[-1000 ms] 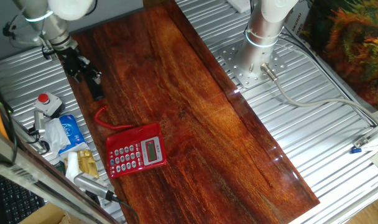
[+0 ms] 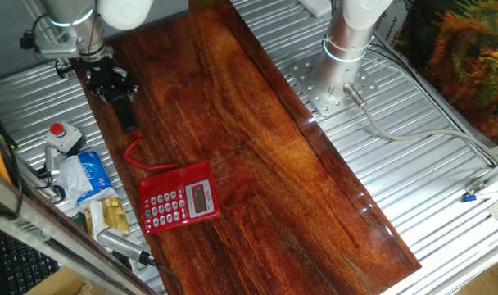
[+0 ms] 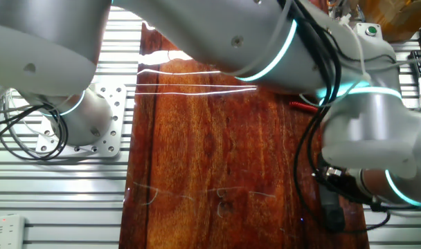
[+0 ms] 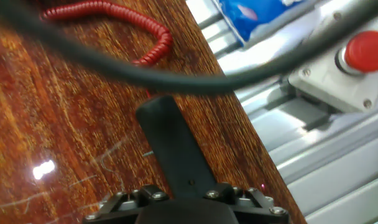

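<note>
The red desk telephone lies on the wooden board, its keypad and small display facing up. From it a red coiled cord curls to the rounded end of a long black piece, which looks like the handset. My gripper is over the other end of that piece, at the board's far left in exterior view 1. Its linkages show on either side in the wrist view. The fingertips are hidden, so I cannot tell how the fingers stand or whether they touch it.
A red emergency button sits on the metal table beside the board, near a blue-and-white packet. A dark cable crosses the wrist view. The board's middle and right are clear.
My gripper has turned and shifted slightly away from the board's left edge since a second ago. The telephone, cord and black piece's end stay in place.
</note>
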